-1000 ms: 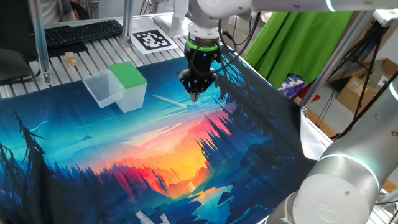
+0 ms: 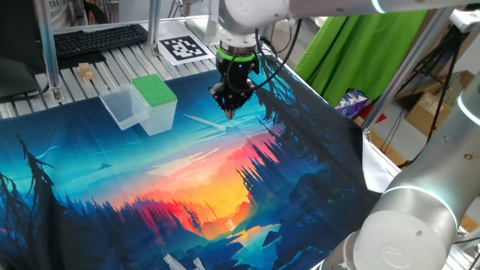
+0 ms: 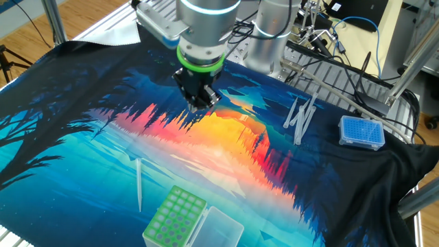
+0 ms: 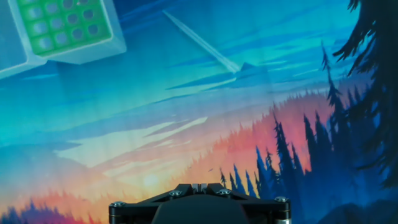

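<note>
My gripper (image 2: pixel 230 114) hangs above the dark, sunset-printed cloth. Its fingertips meet at the bottom of the wrist view, shut with nothing visible between them. A slim, pale, tapered tube (image 4: pixel 202 42) lies alone on the blue part of the cloth, ahead of the gripper and apart from it; exterior view 2 shows this tube (image 3: pixel 139 185) too. Left of it in the wrist view stands a box with a green gridded top (image 4: pixel 65 28). Its clear lid (image 2: pixel 125 106) is swung open to one side.
Several similar pale tubes (image 3: pixel 300 122) lie in a loose group near a blue-topped clear box (image 3: pixel 361 130). A keyboard (image 2: pixel 101 40) and a printed marker sheet (image 2: pixel 185 49) sit beyond the cloth. The cloth's middle is clear.
Over the last second my gripper has shifted slightly left and up in exterior view 1. The tube and the green-topped box have stayed where they were.
</note>
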